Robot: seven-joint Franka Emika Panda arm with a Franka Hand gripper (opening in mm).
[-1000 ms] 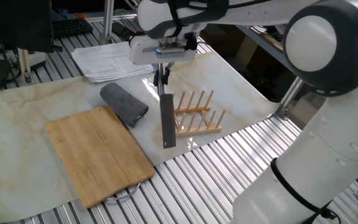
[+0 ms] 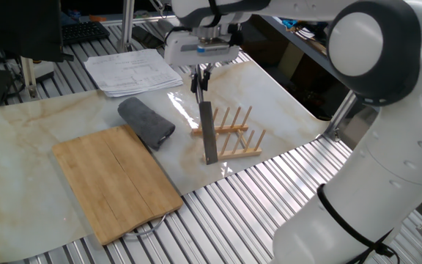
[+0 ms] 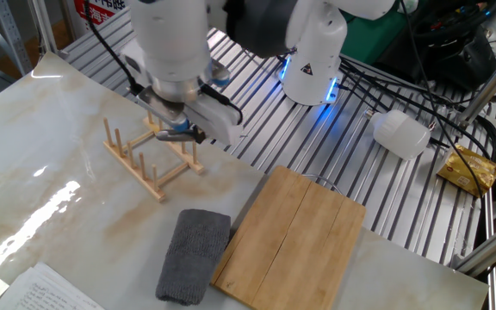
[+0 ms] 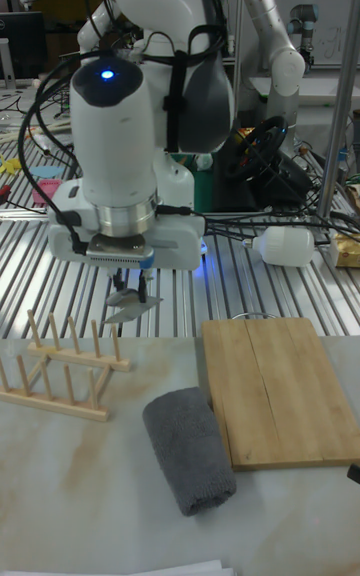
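Observation:
A cleaver-like knife with a flat grey blade (image 2: 208,133) hangs point-down from my gripper (image 2: 201,82), which is shut on its handle end. In exterior view 1 the blade overlaps the left side of the wooden peg rack (image 2: 233,153); whether it touches the rack cannot be told there. From the front, in exterior view 3, the blade (image 4: 133,308) shows foreshortened beneath the gripper (image 4: 130,286), to the right of the upright pegs of the rack (image 4: 64,401). In exterior view 2 the arm partly covers the rack (image 3: 149,183).
A wooden cutting board (image 2: 116,180) and a rolled grey towel (image 2: 146,122) lie beside each other, left of the rack in exterior view 1. Papers (image 2: 132,72) rest farther back. Marble-patterned sheet (image 2: 20,176) is bare at the left.
In exterior view 1, my gripper and the knife have shifted right and slightly up, over the rack's left side. Rack, board and towel have stayed put.

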